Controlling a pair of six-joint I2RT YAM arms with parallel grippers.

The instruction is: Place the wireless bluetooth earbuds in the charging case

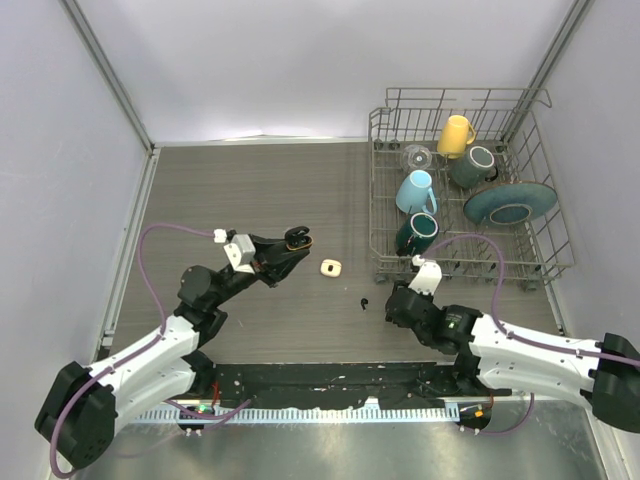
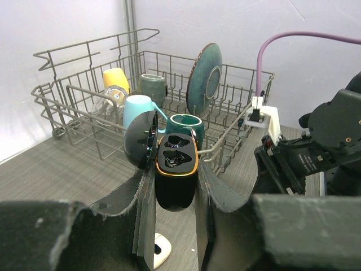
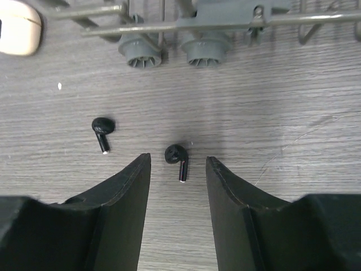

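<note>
Held in my left gripper is the black charging case [image 2: 175,186], its lid open and its two wells facing up; no earbud shows in them. In the top view this case [image 1: 298,239] hangs above the table's left half. Two black earbuds lie on the table in the right wrist view: one earbud [image 3: 177,154] is between my right gripper's fingertips, touched by neither, and the other earbud [image 3: 102,127] lies to its left. My right gripper is partly open above the table, with clear space on both sides of the nearer earbud.
A wire dish rack [image 1: 372,200] with mugs and a teal plate [image 1: 487,204] stands at the back right. Its lower edge and feet [image 3: 206,49] are close beyond the earbuds. A small cream-coloured object [image 1: 331,268] lies mid-table. The table's back left is bare.
</note>
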